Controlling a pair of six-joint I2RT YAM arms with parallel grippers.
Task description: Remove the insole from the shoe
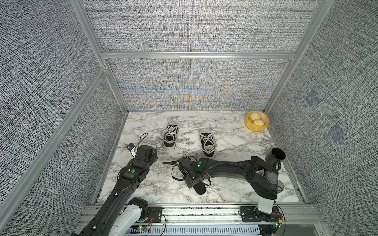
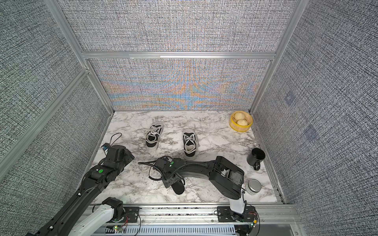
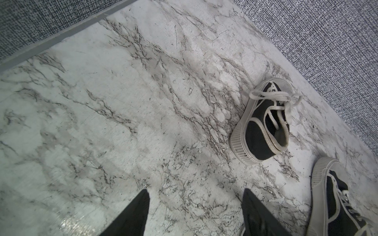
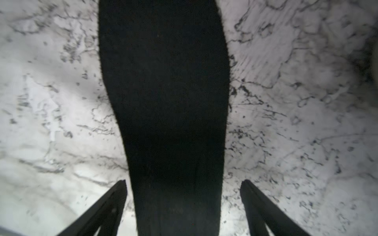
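Note:
A black insole (image 4: 173, 98) lies flat on the marble table, filling the middle of the right wrist view. My right gripper is open above it, one finger on either side of the insole's narrower part. In the top left view one end of the insole (image 1: 200, 188) shows beneath the right arm. Two black-and-white laced shoes, a left one (image 1: 170, 136) and a right one (image 1: 207, 144), stand upright farther back. My left gripper stands open over bare table, with nothing between its fingers; both shoes are beyond it.
A yellow-rimmed basket with buns (image 1: 246, 125) stands at the back right. Along the right side are a black mug (image 2: 256, 157) and a round tin (image 2: 254, 185). The table's back middle has the two shoes on it.

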